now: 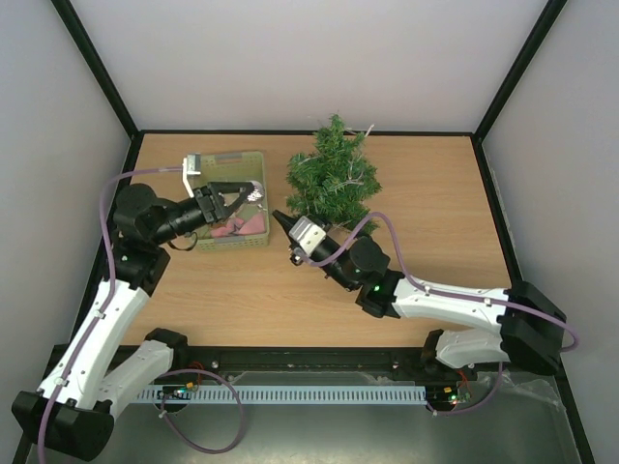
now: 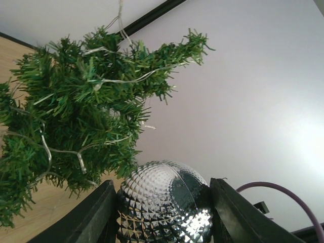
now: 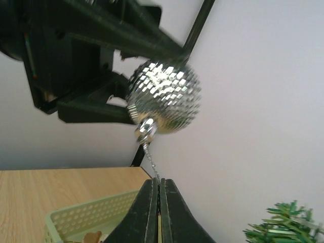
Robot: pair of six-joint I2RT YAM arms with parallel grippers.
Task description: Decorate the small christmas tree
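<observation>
My left gripper [image 1: 249, 191] is shut on a silver faceted ball ornament [image 2: 165, 197], held above the crate. In the right wrist view the ball [image 3: 164, 96] hangs from the left gripper's fingers with its cap [image 3: 146, 129] downward and a thin silver string below. My right gripper is shut just beneath it; the string reaches its fingertips, though whether it is pinched cannot be told. The green Christmas tree [image 1: 332, 174], wound with thin clear wire, stands right of the crate and behind my right gripper.
A pale green crate [image 1: 232, 241] with pink items [image 1: 250, 224] sits at the back left of the wooden table. The table is bare at right and in front, apart from the arms above it.
</observation>
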